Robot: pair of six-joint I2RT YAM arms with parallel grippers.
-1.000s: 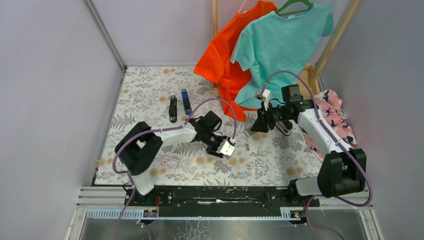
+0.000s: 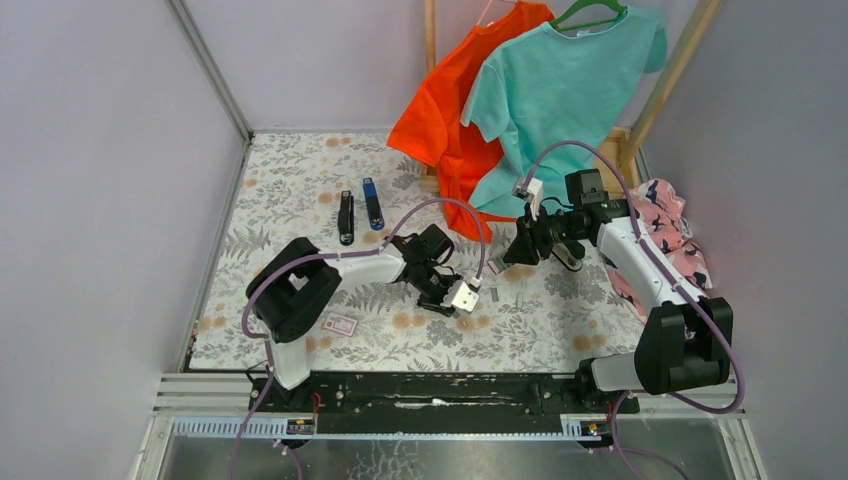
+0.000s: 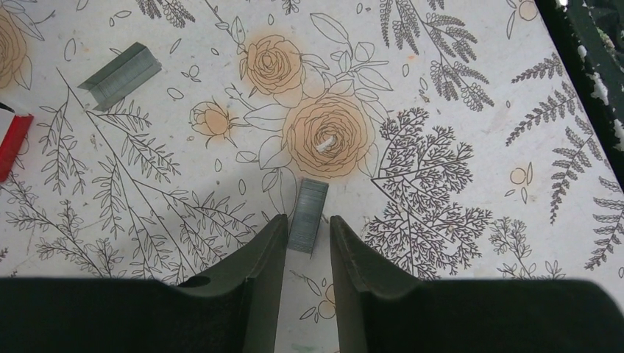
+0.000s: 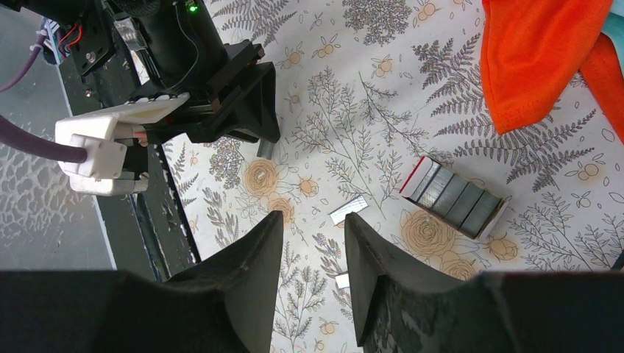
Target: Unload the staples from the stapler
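Observation:
In the left wrist view a grey staple strip [image 3: 308,215] lies on the floral mat just beyond the fingertips of my left gripper, which stands part open over it; another strip [image 3: 121,76] lies upper left. In the right wrist view my right gripper, part open, is above the mat near small strips [image 4: 348,209] and a box of several staple rows [image 4: 452,198]. Whether anything touches the left fingers is unclear. In the top view two staplers, a black one [image 2: 346,218] and a blue one [image 2: 373,203], lie behind the left arm.
A red-and-white box [image 2: 340,325] lies at front left. Hanging orange [image 2: 450,110] and teal [image 2: 560,90] shirts reach the mat at the back, and pink cloth [image 2: 670,240] lies on the right. The dark front edge borders the mat.
My left arm has shifted slightly to the right, its gripper moving a little with it. The right arm looks unchanged.

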